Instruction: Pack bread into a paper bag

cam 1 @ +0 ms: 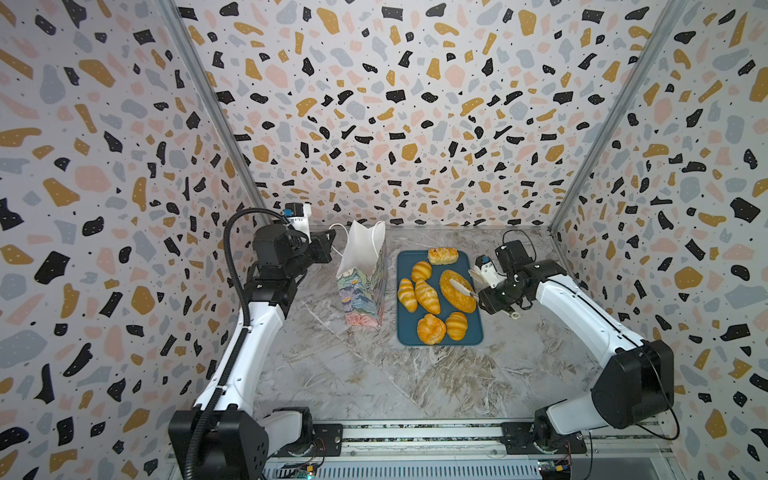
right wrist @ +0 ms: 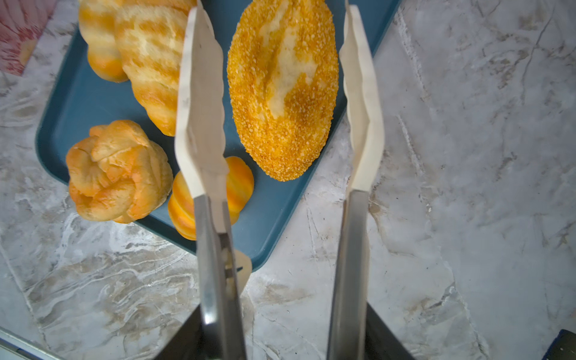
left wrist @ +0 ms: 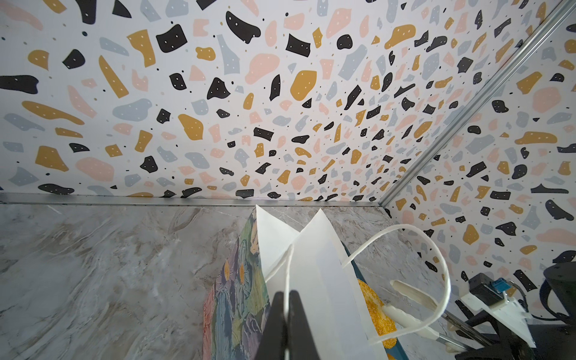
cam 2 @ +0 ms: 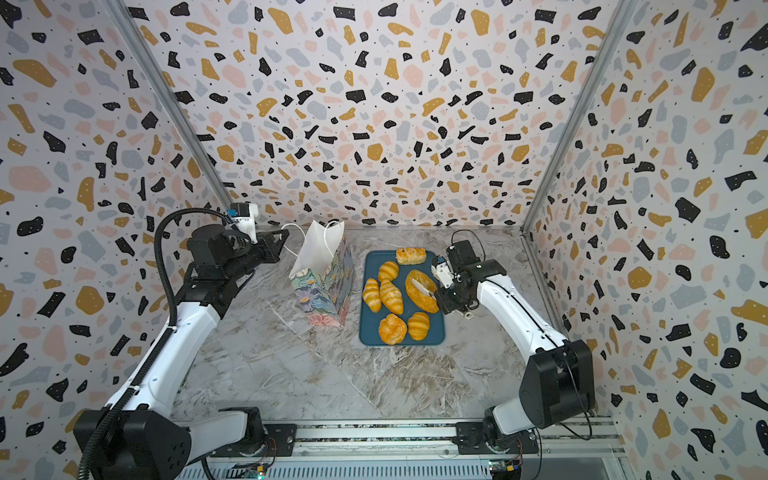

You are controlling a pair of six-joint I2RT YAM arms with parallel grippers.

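Note:
A white-lined paper bag (cam 1: 359, 292) with patterned outside and cord handles stands left of a blue tray (cam 2: 369, 336) of assorted breads. My left gripper is shut at the bag's top, a white handle running up from its fingertips in the left wrist view. My right gripper hangs over the tray's right side with its fingers apart, one on each side of an oval crumb-coated loaf (right wrist: 282, 90). Whether they touch it is unclear. A knotted roll (right wrist: 117, 171) and several striped rolls (right wrist: 150, 78) lie beside it.
Bare marble table (cam 1: 336, 368) lies in front of and around the tray and bag. Patterned walls (cam 1: 400, 120) enclose the back and sides.

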